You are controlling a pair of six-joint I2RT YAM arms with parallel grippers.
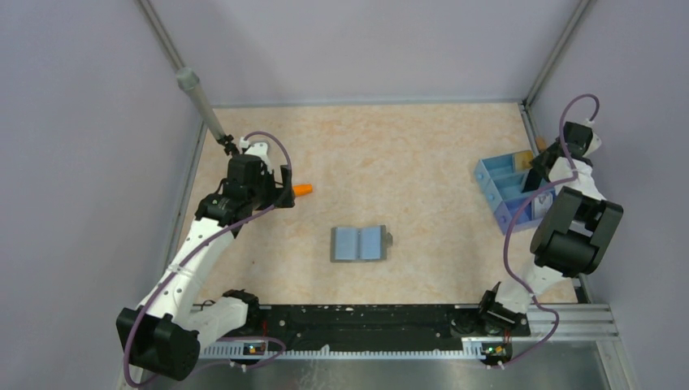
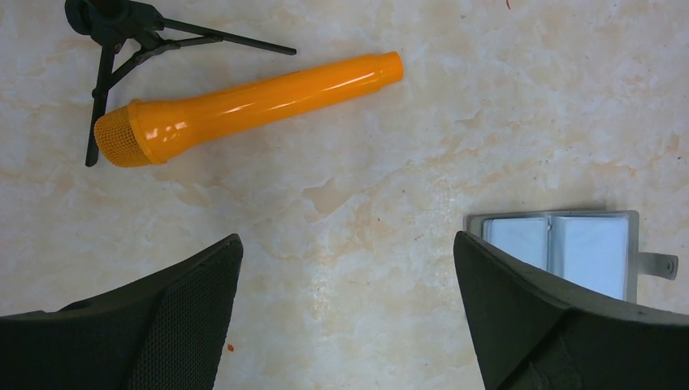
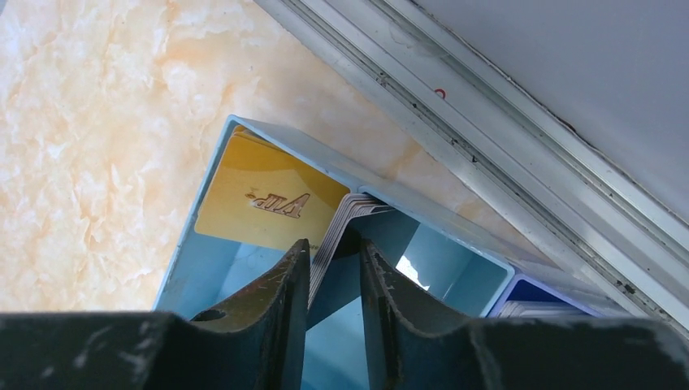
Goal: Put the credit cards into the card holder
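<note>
The card holder, a grey frame with two pale blue panels (image 1: 358,244), lies on the front middle of the table; part of it also shows in the left wrist view. A blue compartment box (image 1: 488,180) stands at the right. In the right wrist view, a gold card (image 3: 272,193) lies in one compartment, and a stack of dark cards with pale edges (image 3: 335,236) leans in the neighbouring one. My right gripper is over that stack, its fingers apart on either side of it, with a gap showing. My left gripper stands open and empty above bare table.
An orange microphone (image 2: 260,104) lies beside a black tripod stand (image 2: 146,34) under the left arm. White-edged cards (image 3: 540,309) sit in the purple-blue compartment. A metal rail (image 3: 455,138) and wall close off the right side. The table's middle is clear behind the card holder.
</note>
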